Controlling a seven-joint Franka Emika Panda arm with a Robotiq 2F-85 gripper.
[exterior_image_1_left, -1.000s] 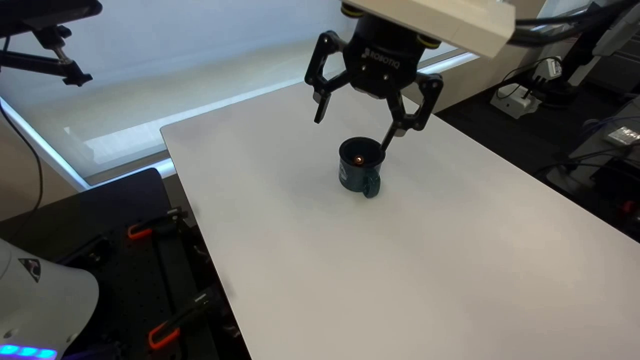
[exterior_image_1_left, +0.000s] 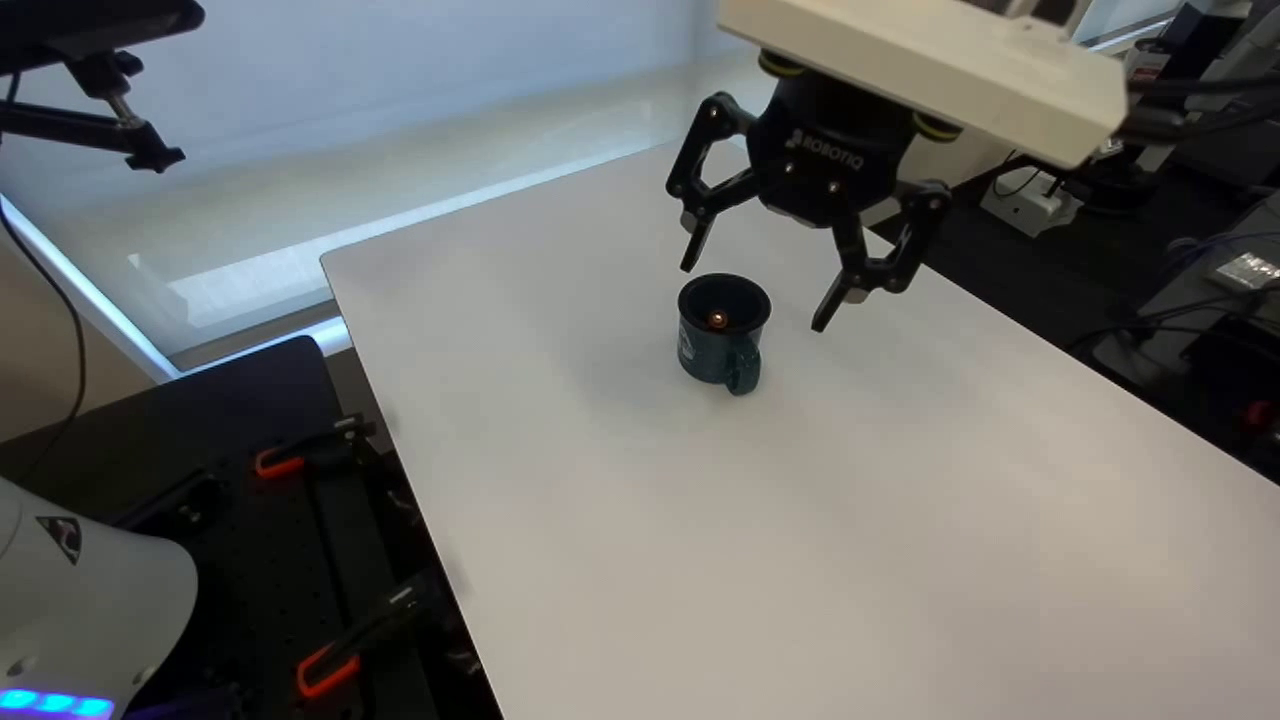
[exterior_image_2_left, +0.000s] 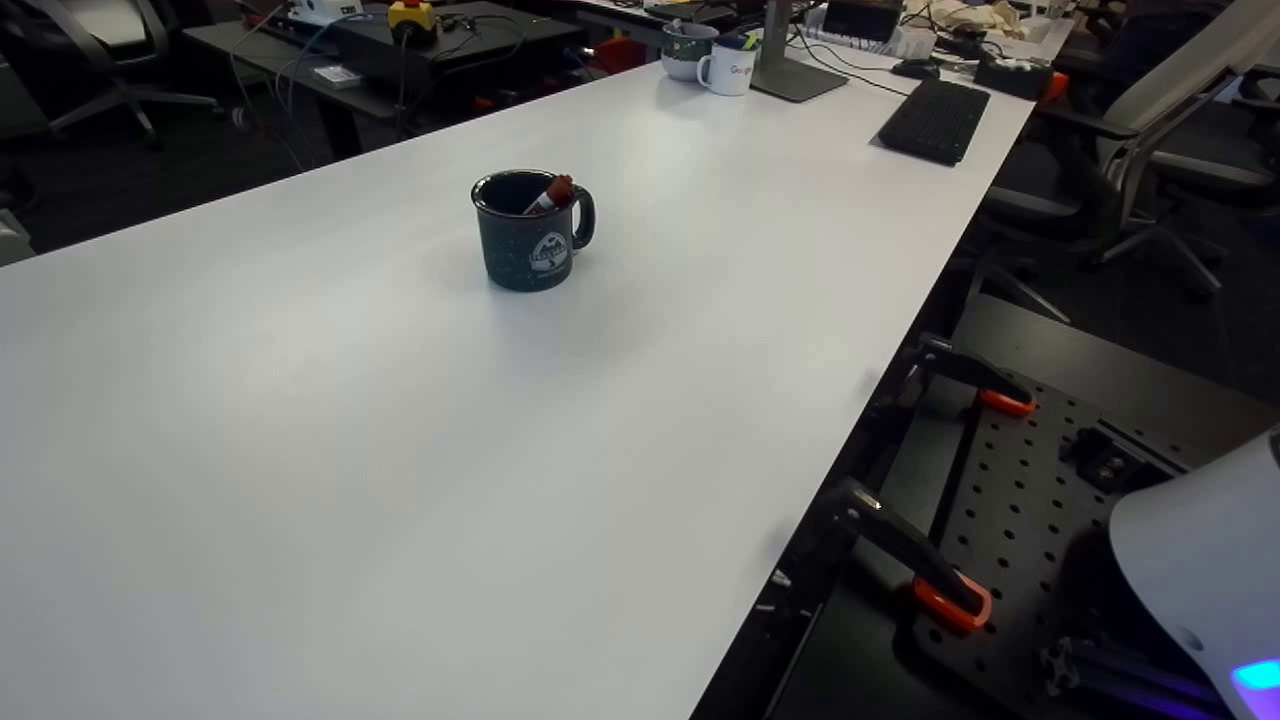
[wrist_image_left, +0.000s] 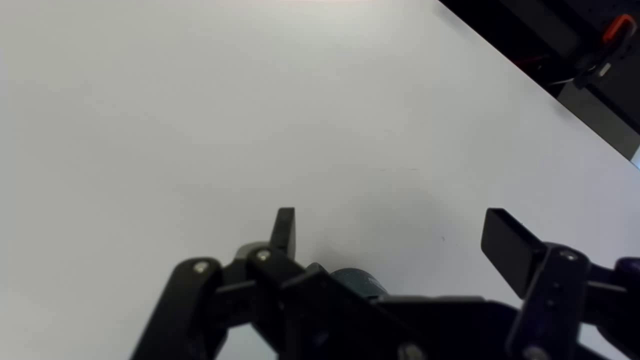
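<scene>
A dark green mug (exterior_image_1_left: 708, 348) stands upright on the white table, its handle toward the camera in exterior view 1. In exterior view 2 the same mug (exterior_image_2_left: 528, 246) shows a pale logo, and a marker (exterior_image_2_left: 554, 192) with a reddish-brown end leans inside it. My gripper (exterior_image_1_left: 758, 295) is open above the table, over the far side of the mug in exterior view 1, with nothing between its fingers. From the wrist, the gripper is spread wide; a small part of the mug (wrist_image_left: 357, 281) shows below, mostly hidden by the gripper's body.
The white table (exterior_image_2_left: 396, 480) is bare around the mug. Two other mugs, one white (exterior_image_2_left: 728, 66), stand at its far end near a monitor stand (exterior_image_2_left: 792, 78) and a keyboard (exterior_image_2_left: 936, 120). Clamps (exterior_image_1_left: 330, 666) sit beside the table's edge by the robot base.
The open gripper has moved right and slightly down in exterior view 1; its right finger no longer overlaps the mug's rim there. The mug and marker have not moved.
</scene>
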